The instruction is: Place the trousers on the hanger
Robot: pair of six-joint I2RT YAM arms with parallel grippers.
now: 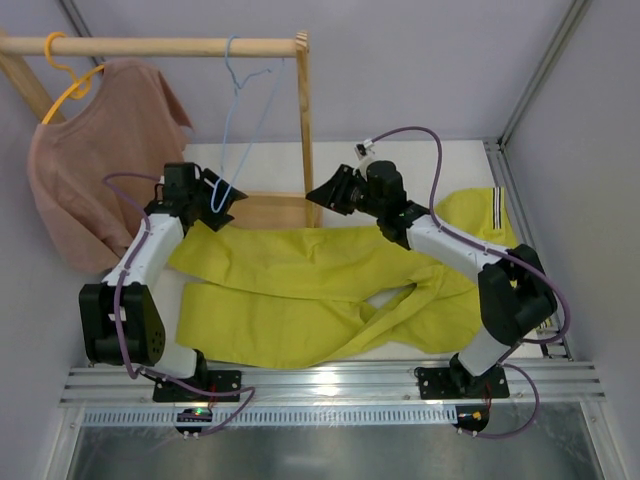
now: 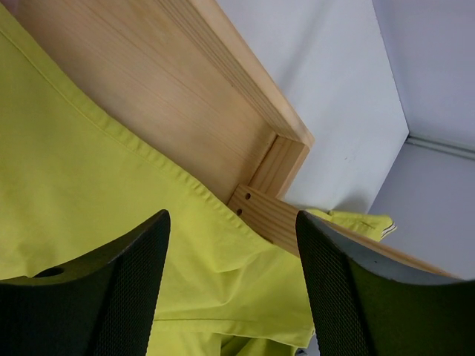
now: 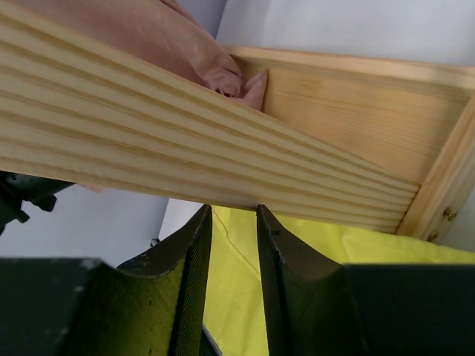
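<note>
Yellow-green trousers (image 1: 290,262) lie spread across the table, rumpled toward the right. A light blue hanger (image 1: 237,88) hangs from the rack's wooden bar, its lower end in front of my left gripper (image 1: 229,207) in the top view. That gripper's fingers (image 2: 130,278) stand well apart in the left wrist view, with no hanger or cloth between them. Beside the rack's right post is my right gripper (image 1: 314,196). Only a narrow gap separates its fingers (image 3: 189,274), and trousers in the background show through it. No held object is visible there.
The rack's wooden bar (image 1: 180,47) runs overhead to the right post (image 1: 306,130) between the two grippers. A pink shirt (image 1: 105,150) on an orange hanger (image 1: 75,95) fills the left side. White table (image 1: 400,158) is bare behind the trousers.
</note>
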